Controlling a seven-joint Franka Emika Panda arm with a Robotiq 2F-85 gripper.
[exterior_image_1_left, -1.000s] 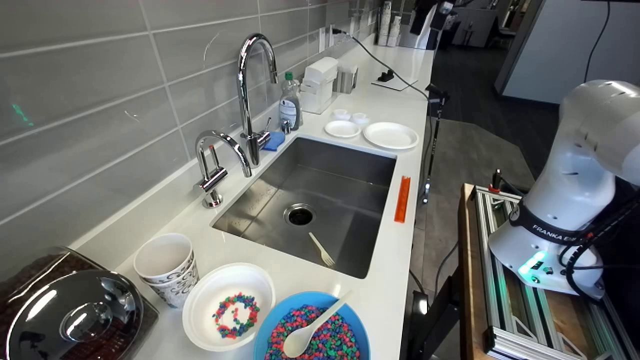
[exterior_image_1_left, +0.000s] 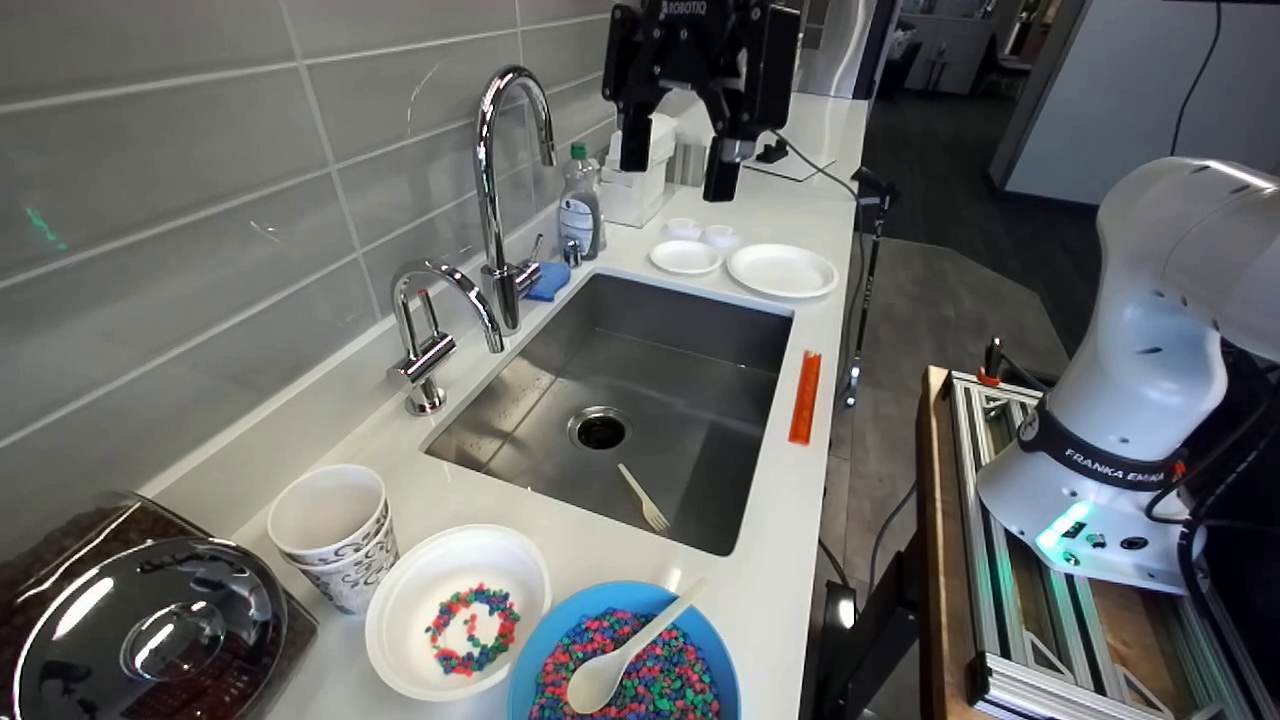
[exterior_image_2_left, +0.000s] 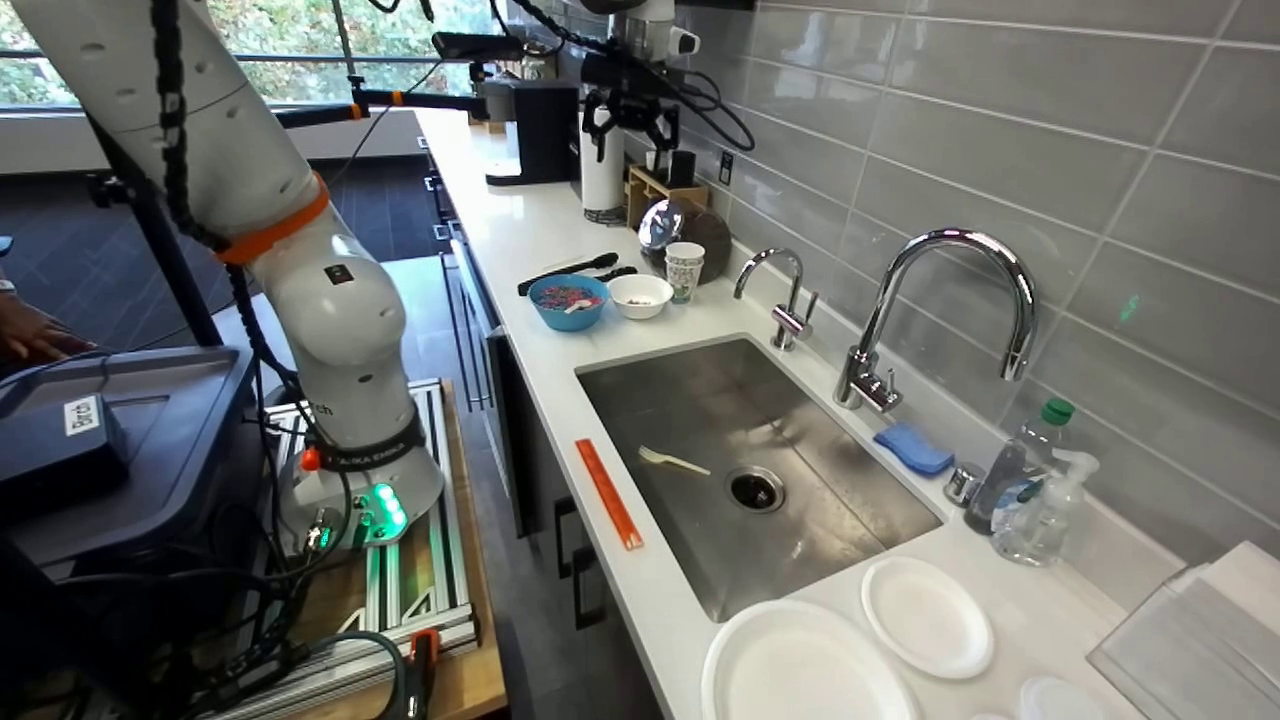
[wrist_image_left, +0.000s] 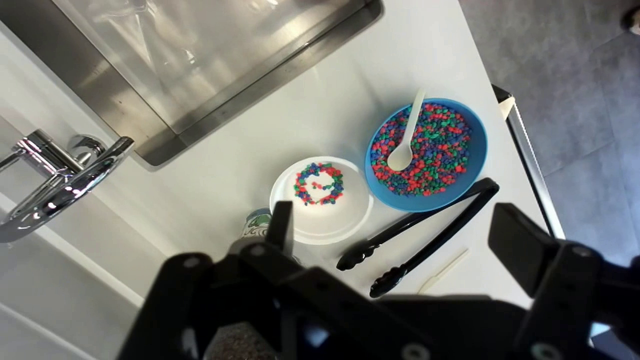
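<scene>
Up in the air stands my gripper, its two fingers wide apart and nothing between them. In exterior view 1 it hangs at the top, above the counter. The wrist view looks down on a white bowl (wrist_image_left: 327, 225) with a ring of coloured pebbles (wrist_image_left: 319, 183) inside. Beside it is a blue bowl (wrist_image_left: 480, 147) full of red, green and blue pebbles, with a white spoon (wrist_image_left: 400, 157) resting on them. Black tongs (wrist_image_left: 441, 240) lie near both bowls. A pale fork (exterior_image_1_left: 645, 498) lies in the sink (exterior_image_1_left: 672, 360).
Patterned cups (exterior_image_1_left: 336, 534) and a lidded container (exterior_image_1_left: 168, 648) stand near the wall. Two faucets (exterior_image_1_left: 498, 204) rise behind the sink. An orange strip (exterior_image_1_left: 806, 398) lies along the counter's front edge; white plates (exterior_image_1_left: 782, 271) sit past the sink.
The gripper has come down and left in exterior view 1, from the top right edge to above the far counter. The bowls, spoon and fork have not moved.
</scene>
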